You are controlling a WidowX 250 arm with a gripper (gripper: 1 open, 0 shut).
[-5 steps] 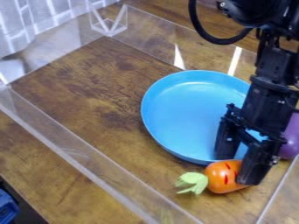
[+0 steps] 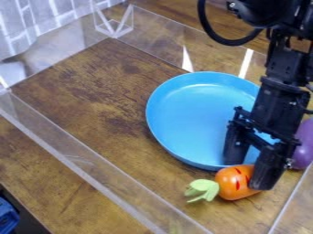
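The black gripper (image 2: pixel 257 157) is low at the right side of the camera view, its fingers down over an orange toy carrot (image 2: pixel 233 184) with a pale green top. The carrot lies on the wooden board in front of a blue plate (image 2: pixel 177 119). Whether the fingers are closed on the carrot cannot be told. A purple object (image 2: pixel 302 146) is partly hidden behind the gripper at the right edge.
Clear plastic walls (image 2: pixel 104 27) border the work area. A blue object (image 2: pixel 7 218) shows at the lower left edge. The wooden surface left of the plate (image 2: pixel 86 91) is bare.
The gripper and carrot have shifted very slightly; otherwise the scene looks the same.
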